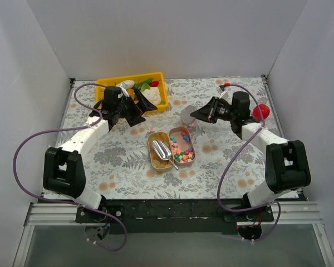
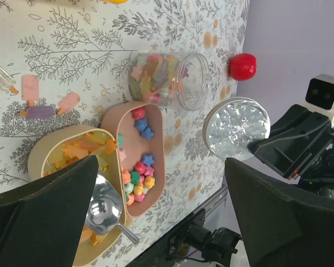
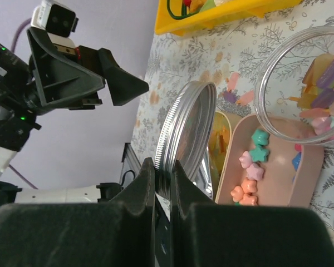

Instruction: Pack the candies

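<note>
Held by its edge, a round silver jar lid point(image 3: 183, 133) is in my right gripper, with its face turned sideways. The clear glass jar point(image 2: 161, 79), open-mouthed and with several colored candies point(image 2: 156, 75) inside, stands close by the lid on the table. Up at the left of the top view, my left gripper point(image 1: 149, 111) hangs open and empty near the yellow crate. Two boxes sit below the jar: a pink one point(image 1: 181, 133) with small star and flower candies, and a cream one point(image 1: 152, 161) with orange pieces and a metal scoop point(image 1: 162, 150).
A yellow crate point(image 1: 165, 92) of vegetables stands at the back left. Popsicle-shaped candies point(image 2: 39, 111) and a clear-ended piece point(image 2: 0, 75) lie loose on the cloth. A red apple-like object point(image 1: 261, 112) rests at the right. The front right cloth is clear.
</note>
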